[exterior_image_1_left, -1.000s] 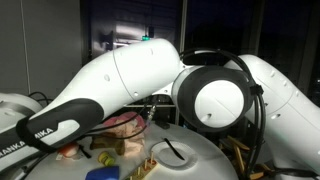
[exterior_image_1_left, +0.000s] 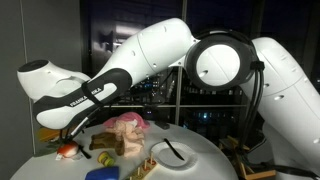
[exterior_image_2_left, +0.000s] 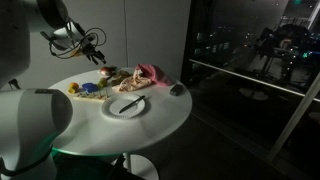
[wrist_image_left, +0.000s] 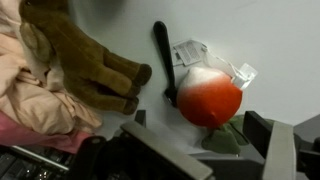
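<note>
My gripper stands open above the table, with nothing seen between its fingers. Just ahead of them in the wrist view lies a round red and white plush (wrist_image_left: 210, 98) with pale tags and a dark green part. A dark thin-handled utensil (wrist_image_left: 163, 45) lies beside it. To the left are a brown plush (wrist_image_left: 90, 60) and pink cloth (wrist_image_left: 40, 95). In exterior view 2 the gripper (exterior_image_2_left: 92, 52) hangs above the red item (exterior_image_2_left: 107, 71) at the table's far side. Exterior view 1 shows the red item (exterior_image_1_left: 67, 150) near the left edge.
A white plate (exterior_image_1_left: 185, 162) with a dark-handled utensil (exterior_image_1_left: 175, 150) on it is at the front right. A blue item (exterior_image_1_left: 103, 173) and a small yellow-green item (exterior_image_1_left: 105, 158) lie left of it. In exterior view 2, the table (exterior_image_2_left: 165, 118) has a small dark grey block right of the plate.
The arm has swung and drawn back from the far left, so its hand now shows near the red item in exterior view 1. The table items look unmoved.
</note>
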